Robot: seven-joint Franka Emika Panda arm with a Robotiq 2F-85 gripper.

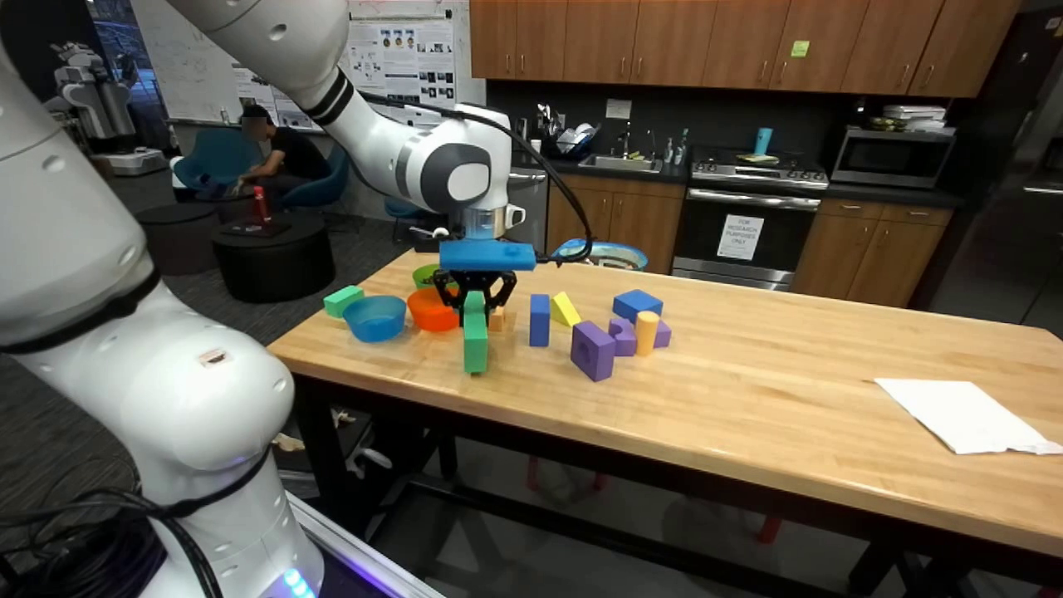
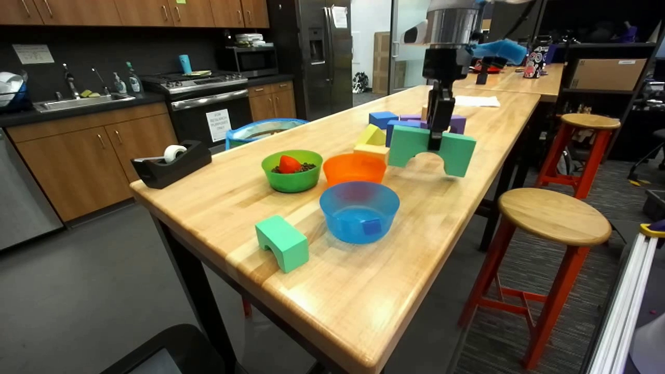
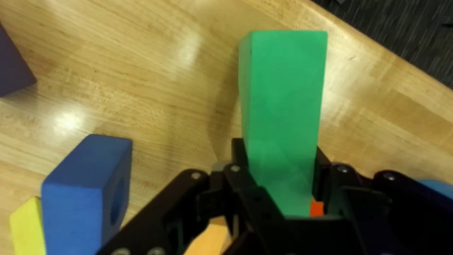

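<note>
A green arch block (image 2: 458, 151) is gripped across its middle by my gripper, a finger pressing on each side. In exterior view 2 the block hangs level, arch opening downward, and looks a little above the wooden table. The gripper (image 1: 475, 299) in exterior view 1 holds it near the front edge, right of the orange bowl (image 1: 433, 310). The wrist view shows the block's green top (image 3: 284, 106) running lengthwise between the fingers, its lower end partly hidden by them.
A blue block (image 1: 539, 320), a yellow block (image 1: 564, 309) and purple blocks (image 1: 593, 350) stand to the right. Blue bowl (image 2: 359, 212), green bowl (image 2: 291, 181) and another green arch (image 2: 282, 243) occupy the table's near end. Beyond the blocks the right side is mostly clear.
</note>
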